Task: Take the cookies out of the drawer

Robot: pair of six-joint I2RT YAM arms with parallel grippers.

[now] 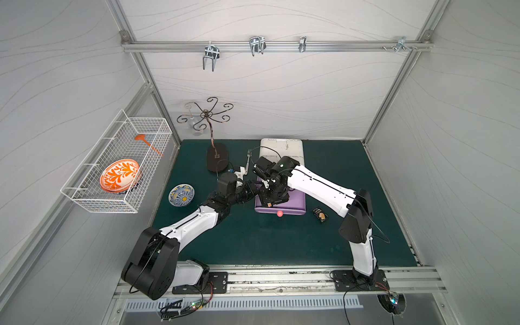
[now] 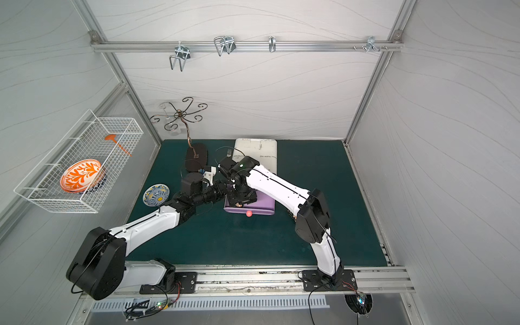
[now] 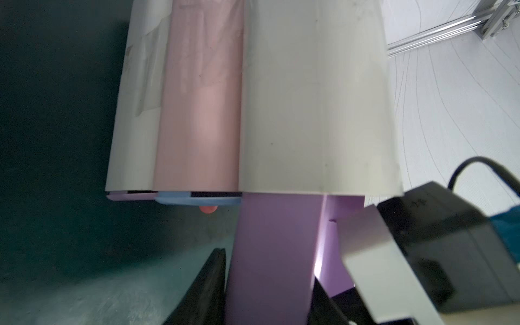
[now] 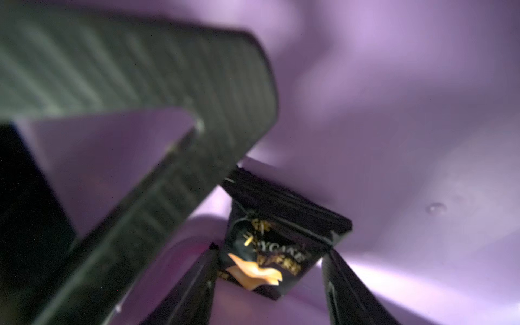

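The purple drawer (image 1: 296,204) stands pulled out of the white cabinet (image 1: 281,146). My left gripper is shut on the drawer's purple side wall (image 3: 279,233). Inside the drawer lies a black cookie packet (image 4: 265,243) with gold lettering, mostly hidden by the right arm in the top views. Around that packet, my right gripper has its fingers (image 4: 346,287) part open, one on either side; whether they touch it I cannot tell. A second black cookie packet (image 1: 320,215) lies on the green table, right of the drawer.
A blue patterned bowl (image 1: 181,195) sits at the table's left, with a dark metal stand (image 1: 217,157) behind it. On the left wall hangs a white wire basket (image 1: 154,127) holding an orange-patterned plate (image 1: 120,175). The front of the table (image 1: 270,241) is clear.
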